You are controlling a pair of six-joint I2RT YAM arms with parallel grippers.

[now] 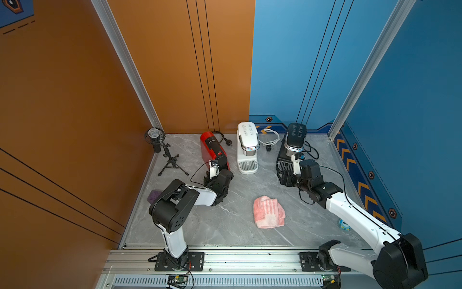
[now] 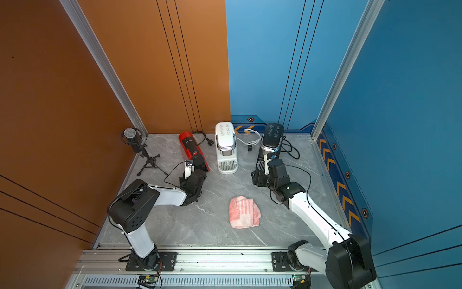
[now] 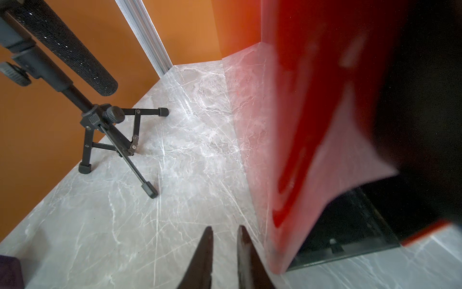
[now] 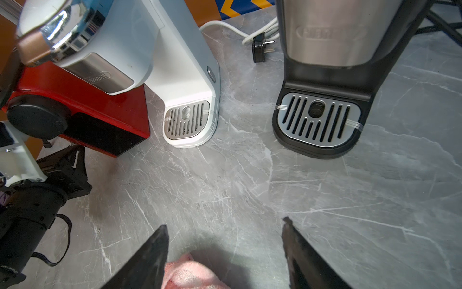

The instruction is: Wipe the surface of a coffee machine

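Note:
Three coffee machines stand at the back: red (image 1: 209,144), white (image 1: 247,134) and black (image 1: 296,132). My left gripper is beside the red machine's front, which fills much of the left wrist view, blurred; its fingers are a little apart with nothing visible between them. My right gripper hangs above the counter in front of the black machine, fingers wide apart. A folded pink cloth (image 1: 268,212) lies on the front middle of the counter; part of it shows beyond the right fingers in the right wrist view.
A microphone on a tripod (image 1: 168,159) stands at the left. A purple object (image 3: 7,272) lies at the left edge, partly hidden. Power cords and plugs (image 4: 259,48) lie behind the machines. The grey counter (image 1: 240,192) is clear around the cloth.

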